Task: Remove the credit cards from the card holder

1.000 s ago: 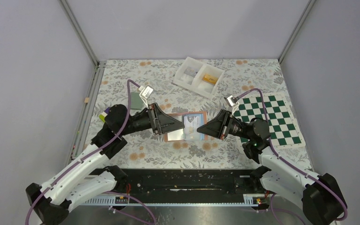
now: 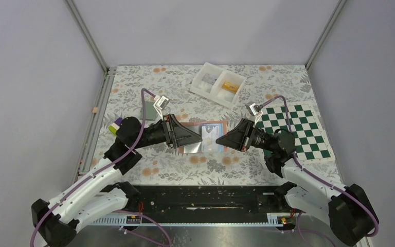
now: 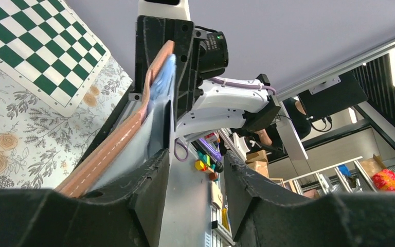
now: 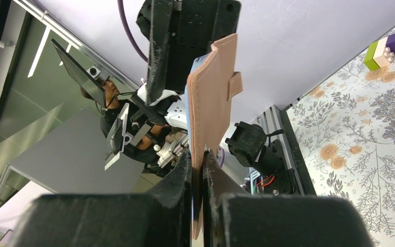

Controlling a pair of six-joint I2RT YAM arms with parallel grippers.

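Observation:
The open card holder (image 2: 215,124), tan-edged with clear sleeves, is held raised between my two arms. A pale card-like insert (image 2: 210,138) shows in its right half. My right gripper is shut on the holder, whose tan outer cover (image 4: 211,92) stands upright in the right wrist view. My left gripper is open, its fingers apart with no card seen between them. In the left wrist view the holder's edge (image 3: 118,146) runs beside the left-hand finger (image 3: 151,193), close to its tip; whether they touch, I cannot tell.
A white two-compartment tray (image 2: 218,95) with a yellow item (image 2: 230,86) inside stands at the back. The green checkered board (image 2: 293,131) lies at right, under part of the right arm. Toy bricks (image 2: 114,126) and a grey-green piece (image 2: 148,110) lie at left.
The sheen on that half has changed. My right gripper and its hold look unchanged.

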